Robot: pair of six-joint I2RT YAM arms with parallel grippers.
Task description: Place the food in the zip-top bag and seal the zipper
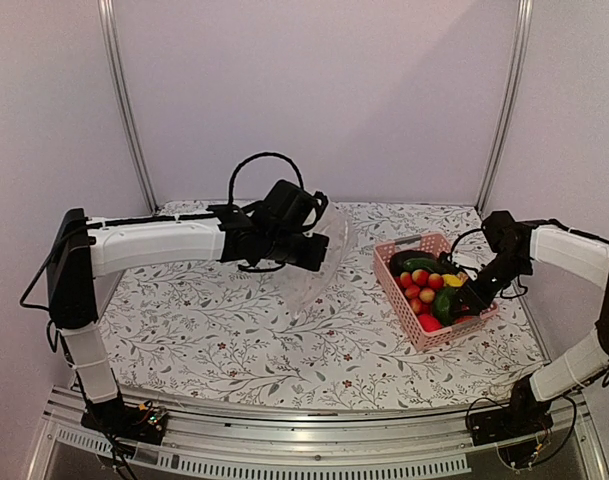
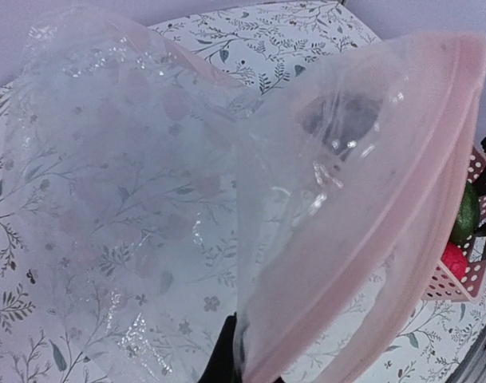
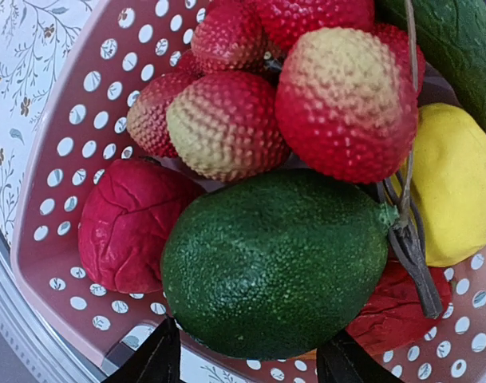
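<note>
A clear zip top bag (image 2: 147,175) with a pink zipper edge (image 2: 422,187) hangs from my left gripper, which is shut on its rim; the mouth gapes toward the right. In the top view that gripper (image 1: 319,245) is above the middle of the table. A dark green avocado-shaped food (image 3: 274,263) lies in the pink basket (image 1: 424,340). My right gripper reaches down into the basket, its fingers (image 3: 159,359) on either side of the green food's near end, shut on it. The fingertips are partly hidden behind it.
Around the green food are several red-and-yellow lychee-like fruits (image 3: 346,104), a dark red round item (image 3: 135,223), a red pepper-like item (image 3: 394,311), a yellow item (image 3: 454,183) and a cucumber (image 3: 458,56). The table's left and front (image 1: 234,360) are clear.
</note>
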